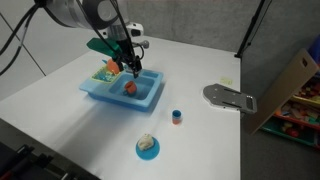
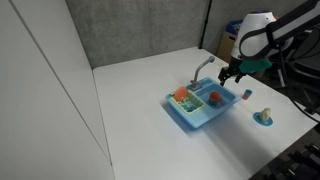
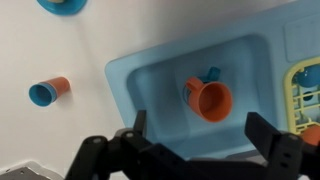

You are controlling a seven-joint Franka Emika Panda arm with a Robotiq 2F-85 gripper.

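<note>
My gripper hangs over the blue toy sink (image 3: 155,82), its two fingers wide apart with nothing between them. Below it in the basin lies an orange mug (image 3: 214,101), its opening facing up toward the wrist camera; something blue shows at its side. The mug (image 1: 130,88) appears in exterior view 1 as well, under and a little to the right of the arm. A yellow-green rack (image 3: 300,92) with an orange item and a blue item fills the other end of the sink.
An orange-and-blue cup (image 1: 177,117) stands on the table, apart from the sink. Nearer the front is a blue plate (image 1: 148,149) with a pale item on it. A grey tray (image 1: 229,98) lies to the right. The faucet (image 2: 203,66) rises at the sink's edge. The front left of the table is clear.
</note>
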